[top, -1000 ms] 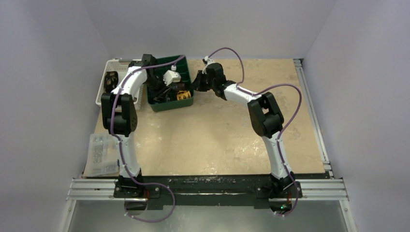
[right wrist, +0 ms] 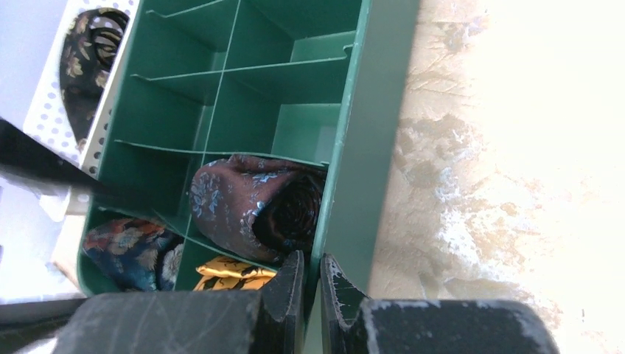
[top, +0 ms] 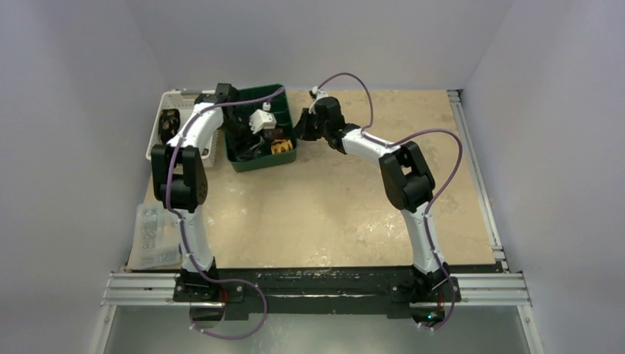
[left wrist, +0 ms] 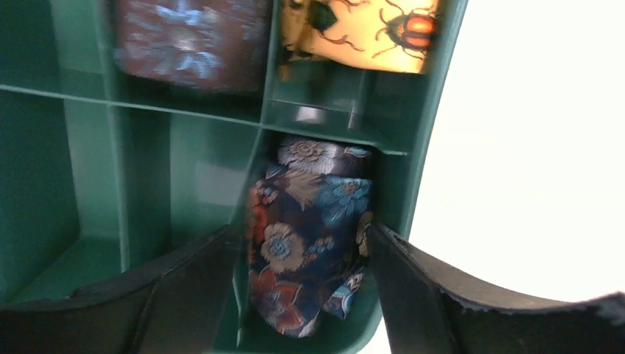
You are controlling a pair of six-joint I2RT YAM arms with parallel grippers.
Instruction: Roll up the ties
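Observation:
A navy floral tie (left wrist: 306, 240) lies rolled in a corner compartment of the green divided box (top: 264, 164). My left gripper is over that compartment, part open, its blurred fingers (left wrist: 199, 276) on either side of the roll. Whether they touch it I cannot tell. In neighbouring compartments lie a yellow tie with a beetle print (left wrist: 361, 33) and a brown floral tie (right wrist: 239, 195), both rolled. My right gripper is shut on the box's side wall (right wrist: 361, 169), one finger inside and one outside.
A white perforated basket (top: 156, 136) with a dark patterned tie (right wrist: 92, 70) stands left of the box. The back compartments look empty. A clear plastic container (top: 156, 236) sits at the front left. The table (top: 317, 206) is bare in front and to the right.
The box has shifted very slightly right. The right arm shows almost no movement.

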